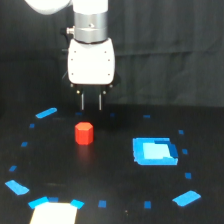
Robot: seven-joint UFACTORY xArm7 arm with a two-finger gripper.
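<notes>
A red block (84, 133) rests on the dark table, left of centre in the camera view. My gripper (91, 100) hangs above it from the white arm, its two thin fingers apart and open, with nothing between them and clear of the block.
A blue-rimmed square with a light middle (155, 151) lies right of the block. Small blue squares and strips are scattered over the table, and a cream patch sits at the lower left edge. The table's middle is mostly clear.
</notes>
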